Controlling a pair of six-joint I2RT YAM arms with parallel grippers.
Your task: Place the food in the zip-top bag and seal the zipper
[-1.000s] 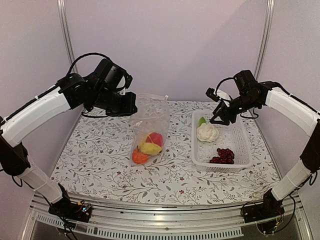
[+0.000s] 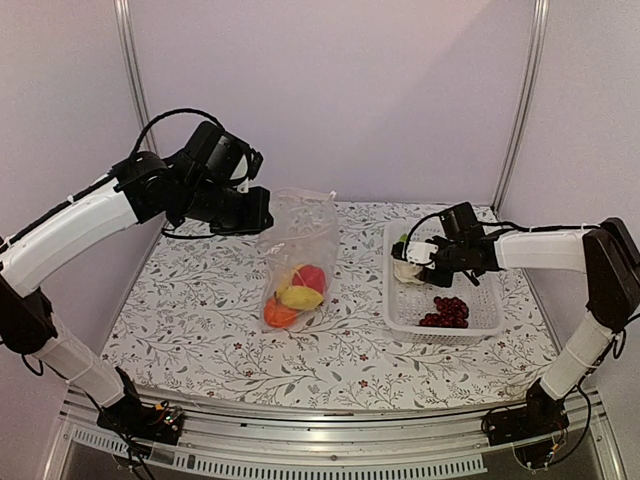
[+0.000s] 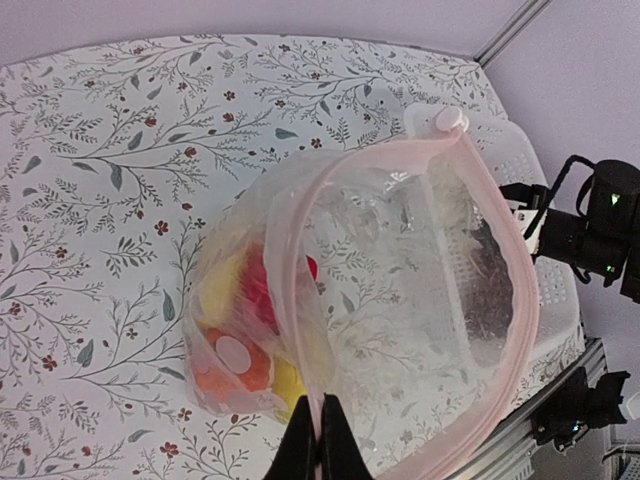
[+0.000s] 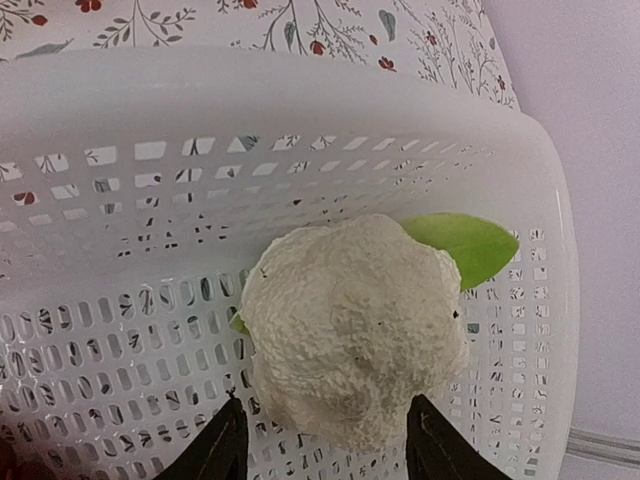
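My left gripper is shut on the pink-edged rim of the clear zip bag [image 3: 230,340], holding its mouth up. Red, yellow and orange food pieces lie in the bag [image 2: 300,250]. The white basket [image 2: 442,332] on the right holds a cauliflower [image 4: 350,330] with green leaf [image 4: 465,245], and dark red grapes [image 2: 448,313] in front. My right gripper is low in the basket, open, its fingertips at the cauliflower's near edge with nothing gripped.
The patterned table is clear left of the bag and in front of it. Pale walls stand at the back and sides, the right one close beside the basket.
My right gripper has descended from above the basket to the cauliflower, now partly covering it in the top view. The left arm and bag look almost unchanged.
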